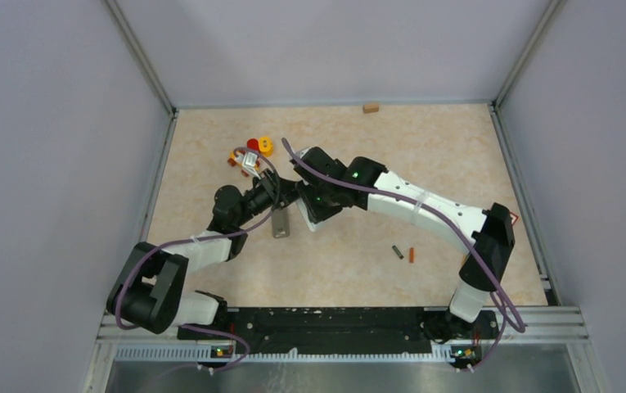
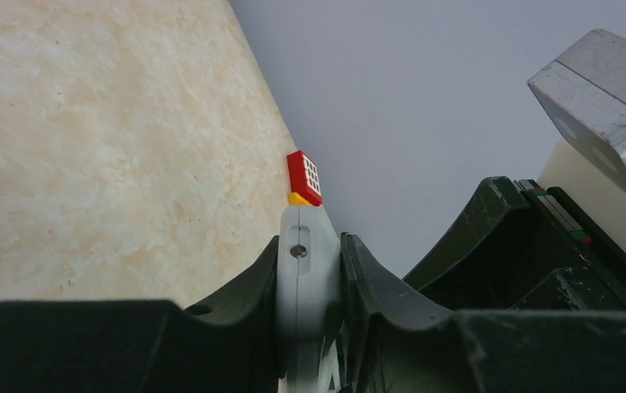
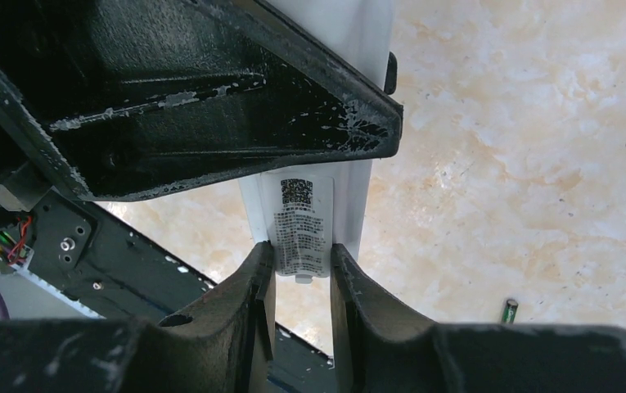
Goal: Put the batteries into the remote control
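The white remote is clamped in my left gripper, whose fingers close around its end in the left wrist view. In the right wrist view my right gripper is shut on the battery cover, a white piece with a printed label lying along the remote's back. The left gripper's black body lies across the remote above it. A small green battery and an orange one lie on the table to the right. Whether batteries sit under the cover is hidden.
A grey metal piece lies under the left gripper. Yellow and red toys are at the back left, a small wooden block at the back. The middle and back right of the table are largely clear.
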